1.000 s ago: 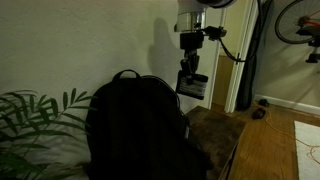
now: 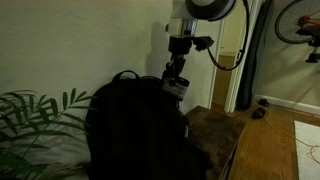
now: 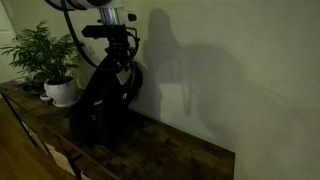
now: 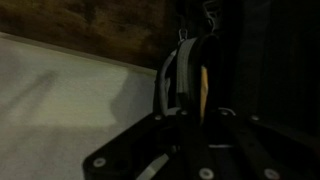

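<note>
A black backpack (image 2: 130, 125) stands upright on the wooden bench, its top loop against the wall. My gripper (image 2: 176, 72) hangs over the right side of the backpack's top, shut on a small dark object with a greyish face (image 2: 176, 88). In the wrist view, the dark object (image 4: 184, 65) shows a pale band and an orange-tan strip; what it is, I cannot tell. From the other side, the backpack (image 3: 98, 105) sits just below the gripper (image 3: 122, 60). Whether the held object touches the bag is unclear in the dim light.
A leafy plant (image 3: 50, 50) in a white pot (image 3: 62, 93) stands beyond the backpack. The bench top (image 3: 180, 150) is bare on the bag's other side. The wall (image 3: 230, 70) runs close behind.
My gripper has moved left with the dark object, from clear of the bag's right side to over its upper right edge. The backpack has not visibly moved.
</note>
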